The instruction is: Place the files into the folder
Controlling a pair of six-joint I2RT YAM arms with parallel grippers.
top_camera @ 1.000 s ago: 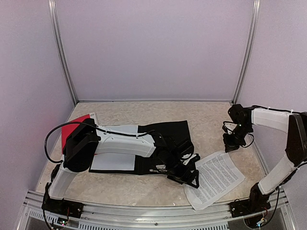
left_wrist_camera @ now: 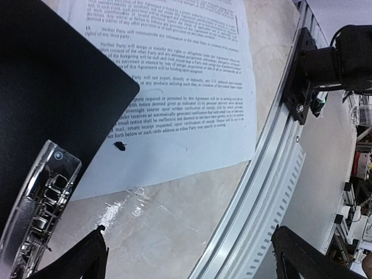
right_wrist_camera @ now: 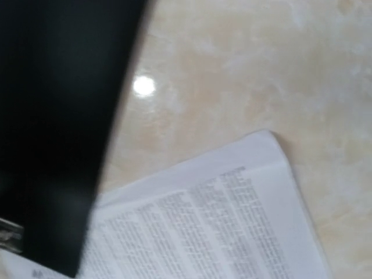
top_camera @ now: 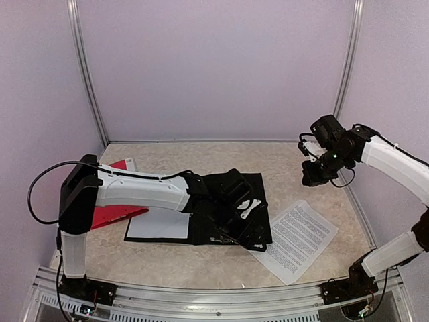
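The printed papers (top_camera: 295, 245) lie on the table at the right, their left part under the edge of the black folder (top_camera: 241, 184), as the left wrist view (left_wrist_camera: 174, 116) and right wrist view (right_wrist_camera: 197, 232) show. The folder lies open, with a white sheet (top_camera: 154, 225) on its left half and a metal clip (left_wrist_camera: 40, 209) near its edge. My left gripper (top_camera: 251, 238) is open over the folder's front right corner, nothing between its fingers. My right gripper (top_camera: 312, 178) is raised above the table behind the papers, shut; its fingers are outside the right wrist view.
A red folder (top_camera: 110, 215) lies at the far left, partly behind the left arm. The table (top_camera: 281, 154) is clear at the back. Aluminium rails (top_camera: 221, 292) run along the front edge, and walls stand at the back and sides.
My right gripper has risen and moved left, away from the papers. My left gripper has shifted slightly left and lifted. The papers have shifted a little toward the folder.
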